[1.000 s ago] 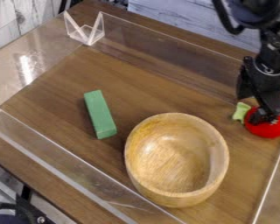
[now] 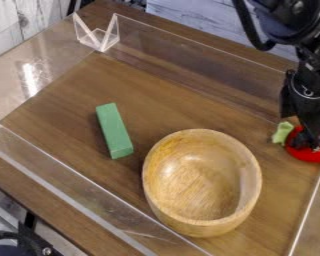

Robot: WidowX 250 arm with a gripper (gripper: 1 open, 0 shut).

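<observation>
My black gripper (image 2: 304, 128) is at the right edge of the table, low over a red object (image 2: 311, 151) with a small pale green part (image 2: 282, 131) at its left. The fingertips are down at the red object and partly merge with the dark arm, so I cannot see whether they are open or closed on it. A wooden bowl (image 2: 202, 182) sits at the lower middle, and a green block (image 2: 115, 130) lies to the left.
The wooden table (image 2: 190, 90) is clear in its middle and upper part. Clear plastic rails run along its back and left edges, with a clear angular piece (image 2: 99, 32) at the top left.
The gripper has shifted slightly right and lower over the red object, which is now more covered by it. The bowl and green block are unmoved.
</observation>
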